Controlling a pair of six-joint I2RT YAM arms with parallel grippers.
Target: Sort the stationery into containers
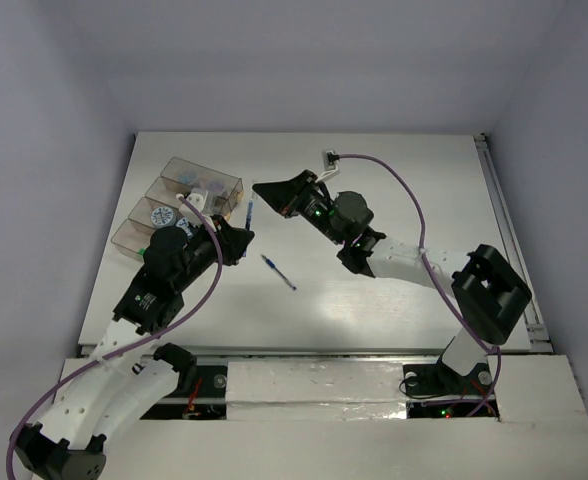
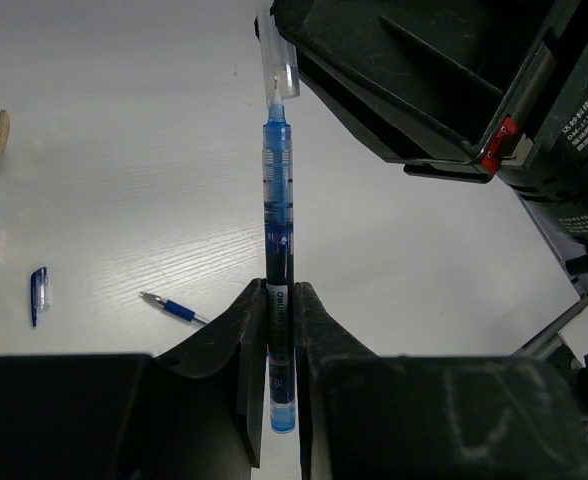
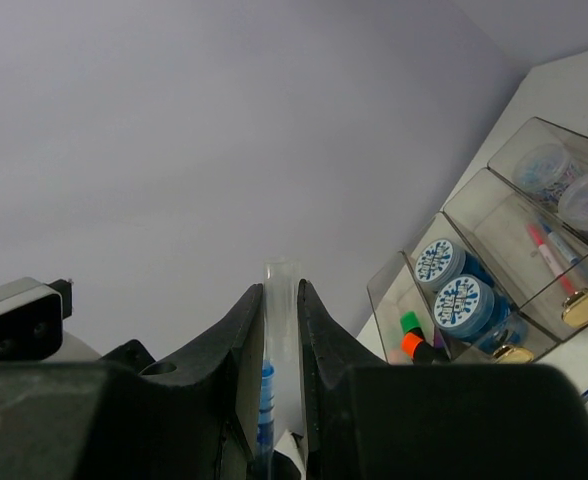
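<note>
Shut on a blue pen (image 2: 279,230), my left gripper keeps it upright, bare tip up. A clear cap (image 3: 281,300) stands between the fingers of my right gripper. Little or no gap shows beside the cap, and whether the fingers press on it is unclear. In the left wrist view the cap's lower end meets the pen tip, while its upper part is cut off. The clear divided container (image 1: 179,165) is at the back left, partly hidden by the left arm. A blue-and-white pen (image 1: 278,273) lies on the table.
A small blue-and-clear piece (image 2: 40,292) lies near the container. Inside the container are lidded jars (image 3: 461,304), a pink pen (image 3: 552,257), round tubs (image 3: 542,170) and a green-and-orange item (image 3: 412,338). The table's right (image 1: 414,190) is clear.
</note>
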